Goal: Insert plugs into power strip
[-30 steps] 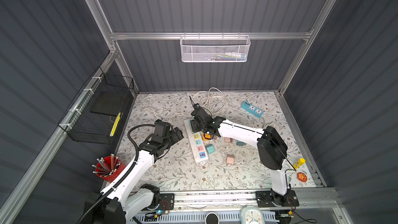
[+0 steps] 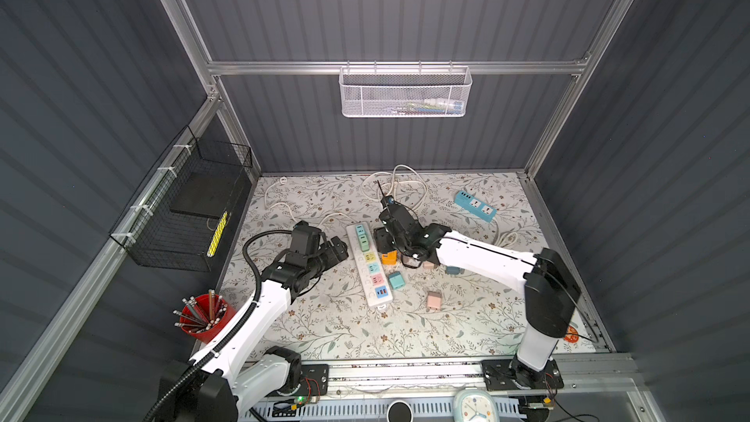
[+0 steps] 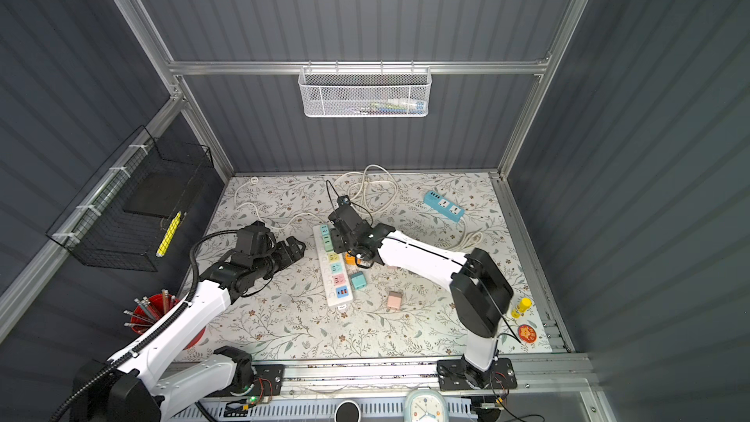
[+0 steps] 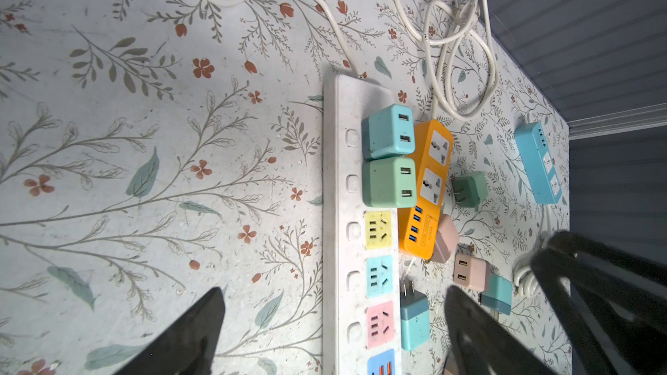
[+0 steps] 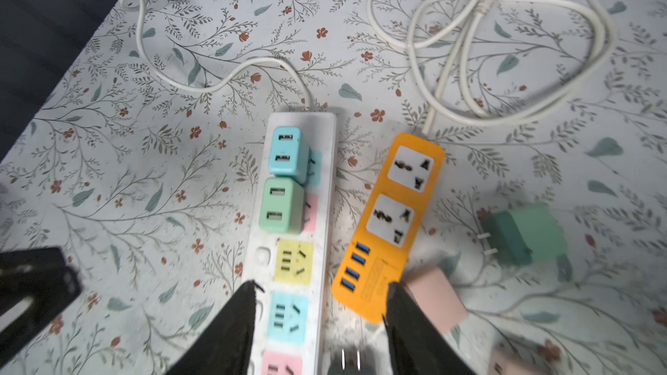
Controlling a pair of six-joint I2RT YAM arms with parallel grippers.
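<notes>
The white power strip (image 5: 312, 132) holds a cyan plug (image 5: 289, 149) and a mint plug (image 5: 281, 202) in its top two sockets; yellow, cyan, pink and blue sockets below are bare. My right gripper hovers above the strip's right side, fingers apart, nothing seen held. My left gripper is open left of the strip. Loose plugs lie to the right: a green one (image 5: 524, 232), a pink one (image 5: 434, 295) and several more.
An orange power strip (image 5: 389, 187) lies right of the white one. A blue strip (image 2: 474, 204) and coiled cables are at the back. The red pen cup (image 2: 209, 320) stands at front left. Table left of the strip is otherwise clear.
My right gripper has moved right and up from over the top of the white strip. The left arm has shifted slightly.
</notes>
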